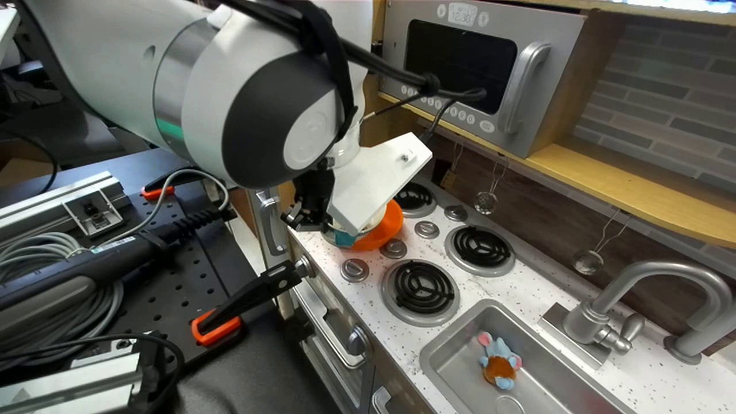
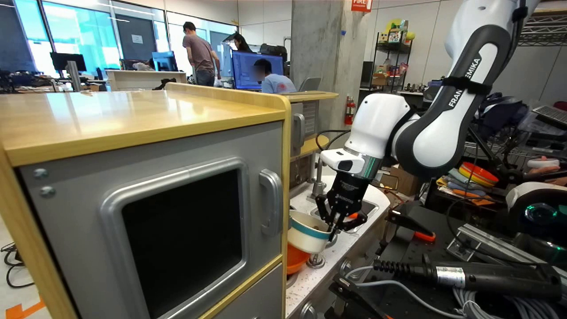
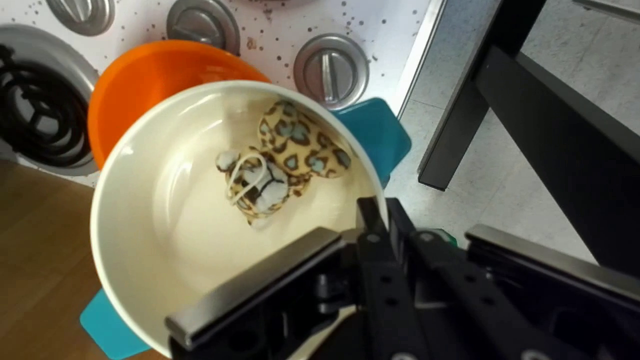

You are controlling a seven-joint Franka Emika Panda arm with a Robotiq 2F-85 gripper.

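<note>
A cream pot [image 3: 180, 240] with teal handles is pinched at its rim by my gripper, which is shut on that wall. Inside the pot lies a leopard-spotted plush toy [image 3: 300, 147], resting toward the side near my fingers. Under the pot, partly covered by it, is an orange bowl [image 3: 150, 78] on the stove top; exterior view 2 shows the pot [image 2: 307, 239] tilted above the bowl [image 2: 295, 258]. Whether the two touch I cannot tell. In exterior view 1 the white bracket on my wrist hides most of the pot.
Stove knobs [image 1: 355, 269] and black coil burners [image 1: 421, 288] lie beside the bowl. A sink [image 1: 441, 355] holds a blue and brown plush toy [image 1: 499, 362]. The faucet [image 1: 621, 303] stands behind it, and a microwave [image 1: 476, 69] hangs above the counter.
</note>
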